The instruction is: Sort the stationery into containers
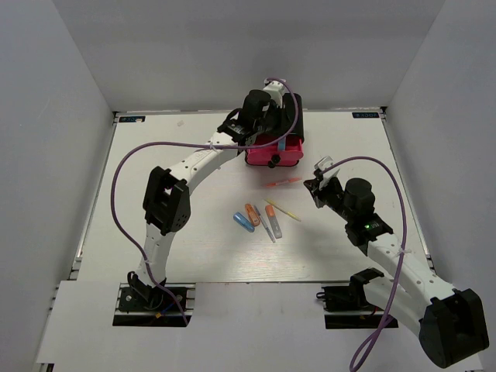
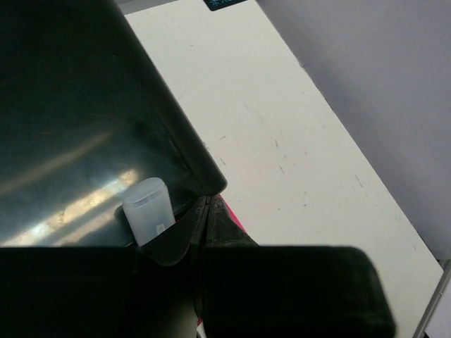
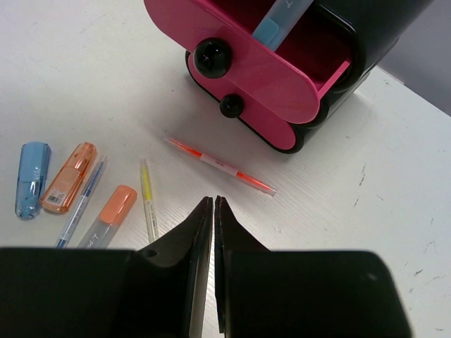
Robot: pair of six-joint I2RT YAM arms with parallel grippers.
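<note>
A black organizer with pink drawers [image 1: 276,156] stands at the back, its upper drawer [image 3: 254,70] pulled out holding a clear blue-ended item [image 3: 280,24]. My left gripper is shut above the organizer's dark top [image 2: 77,120], beside a translucent cap [image 2: 146,210]; what it grips is unclear. My right gripper is nearly shut over the table, nothing visible in it. Below lie a red pen [image 3: 218,165], yellow pen [image 3: 148,197], blue pen [image 3: 81,201], blue marker [image 3: 32,179], orange marker [image 3: 68,178] and orange-capped clear marker [image 3: 109,218].
The white table [image 1: 155,194] is clear at left and right. Grey walls bound it at the back and sides. Purple cables run along both arms.
</note>
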